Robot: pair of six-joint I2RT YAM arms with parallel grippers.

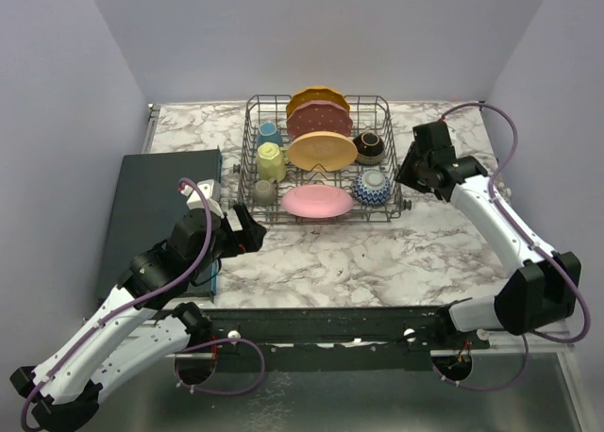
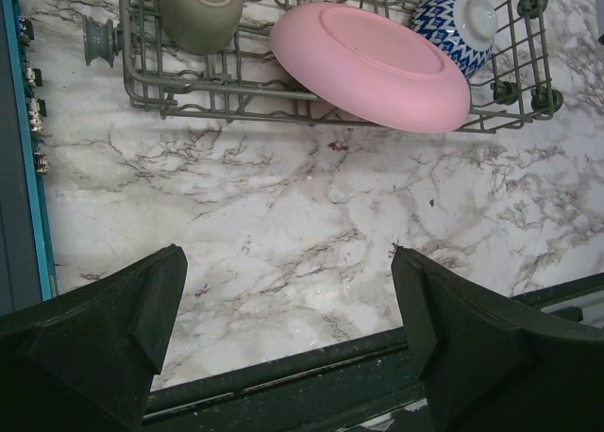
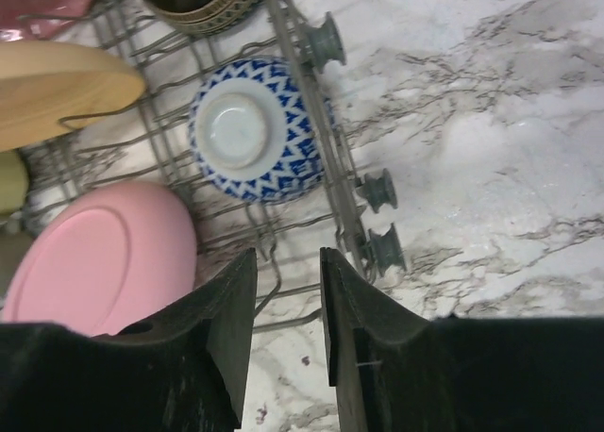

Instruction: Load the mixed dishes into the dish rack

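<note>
The wire dish rack [image 1: 387,111] holds upright plates, yellow [image 1: 318,94], dotted red [image 1: 319,119], tan [image 1: 321,151] and pink [image 1: 316,201], plus a blue cup [image 1: 269,134], pale-green cup [image 1: 271,164], grey cup [image 1: 264,192], dark bowl [image 1: 368,147] and blue-patterned bowl [image 1: 372,187], both bowls upside down. My left gripper is open and empty over the counter, front-left of the rack. My right gripper hovers just right of the rack, fingertips part open with nothing seen between them.
Bare marble counter [image 1: 311,262] lies in front of the rack and right of it. A dark board [image 1: 151,206] covers the left side. Walls bound the left, back and right.
</note>
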